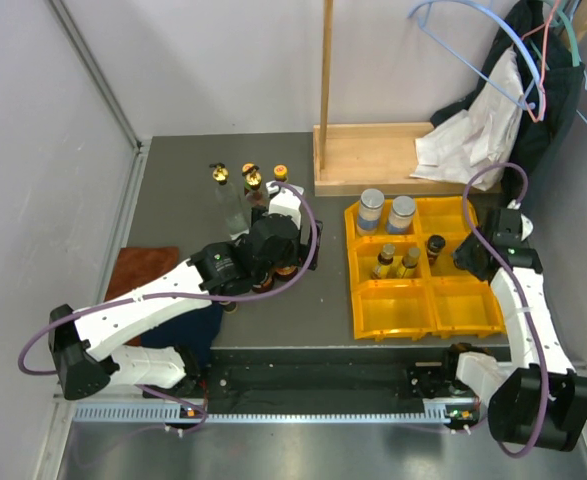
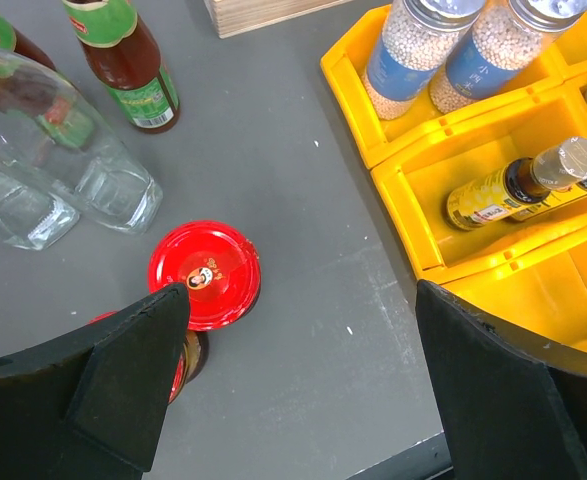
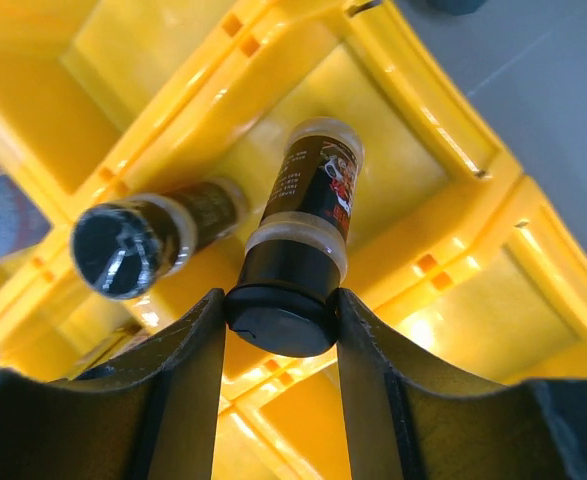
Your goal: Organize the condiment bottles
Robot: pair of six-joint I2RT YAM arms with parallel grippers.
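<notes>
In the right wrist view, my right gripper is shut on the black cap of a small dark-labelled bottle [image 3: 318,180], which tilts over a middle compartment of the yellow tray [image 3: 403,130]. A second black-capped bottle [image 3: 163,235] stands in that compartment to its left. Two yellow-labelled bottles [image 2: 493,195] share the neighbouring compartment, and two blue-labelled jars [image 1: 370,212] fill one behind. My left gripper is open and empty above the table, near red-lidded jars [image 2: 205,275]. Green-labelled brown bottles [image 2: 123,60] and clear bottles [image 2: 113,185] stand farther left.
Both front compartments of the tray [image 1: 393,310] are empty. A wooden stand [image 1: 373,160] with white cloth [image 1: 473,130] sits behind it. Brown cloth [image 1: 141,270] and dark blue cloth [image 1: 188,330] lie at the left.
</notes>
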